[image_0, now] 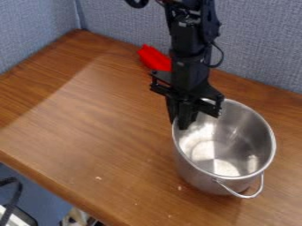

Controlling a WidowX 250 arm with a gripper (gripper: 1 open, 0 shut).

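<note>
A large steel pot (224,150) with a wire handle stands on the wooden table at the right. My black gripper (184,115) reaches down from the top over the pot's back left rim, its tips at or just inside that rim. I cannot tell whether they touch it, and the fingers look close together. Behind the arm, a red object (154,56) lies near the back wall, partly hidden.
The wooden table (83,106) is clear across its left and middle. Grey padded walls (253,53) bound it at the back and left. Cables and a dark floor show beyond the front left edge.
</note>
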